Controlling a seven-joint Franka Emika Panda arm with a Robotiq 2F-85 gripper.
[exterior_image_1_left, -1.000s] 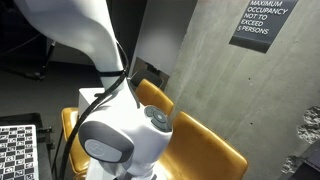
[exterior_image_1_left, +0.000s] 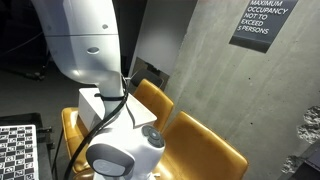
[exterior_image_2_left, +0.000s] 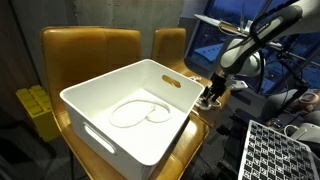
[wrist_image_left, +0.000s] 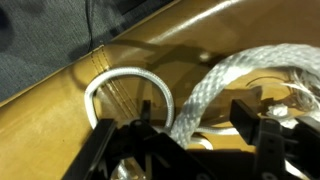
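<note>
In the wrist view a thick white braided rope (wrist_image_left: 204, 92) runs between the dark fingers of my gripper. The fingers stand apart, with bare gaps on both sides of the rope. To the left a thinner white cord loop (wrist_image_left: 92, 91) lies on the tan seat (wrist_image_left: 45, 105). My gripper (exterior_image_2_left: 208, 101) appears low over a seat, right of the white bin, in the second exterior view. In the first exterior view the arm (exterior_image_1_left: 125, 148) hides the fingers.
A white bin (exterior_image_2_left: 75, 107) stands on the nearer tan chair, with a white cord (exterior_image_2_left: 118, 119) coiled inside. A checkered board (exterior_image_2_left: 271, 152) is at the lower right. Chair backs (exterior_image_2_left: 95, 45) rise behind the bin.
The arm has shifted lower in the first exterior view over the last second. More of the white bin shows now behind it.
</note>
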